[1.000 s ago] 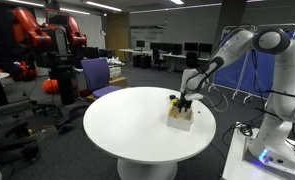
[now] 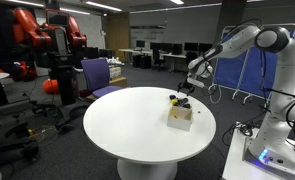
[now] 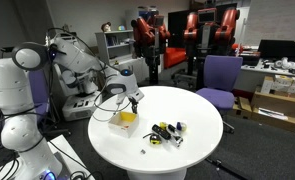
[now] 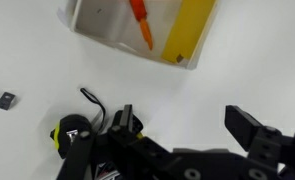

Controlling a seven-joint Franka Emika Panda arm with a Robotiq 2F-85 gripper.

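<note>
My gripper stands open in the wrist view, a finger (image 4: 117, 122) on the left and another on the right, with only white tabletop showing between them. In the second exterior view the gripper (image 3: 135, 105) hangs above the table, close to an open-topped light box (image 3: 121, 129). Inside the box (image 4: 90, 27), at the top of the wrist view, lie an orange item (image 4: 140, 20) and a yellow piece (image 4: 188, 30) along one wall. A black-and-yellow object (image 4: 69, 133) rests on the table at lower left, partly hidden by the gripper.
Several black and yellow items (image 3: 167, 131) lie together on the round white table (image 3: 202, 155), outside the box. A small dark cube (image 4: 6, 100) sits apart from them. Much of the tabletop is bare. A purple chair (image 2: 97, 76) stands beyond the table.
Over the last second my gripper has risen from just over the box and moved away from it, toward the far side in the first exterior view. The box has stayed in place.
</note>
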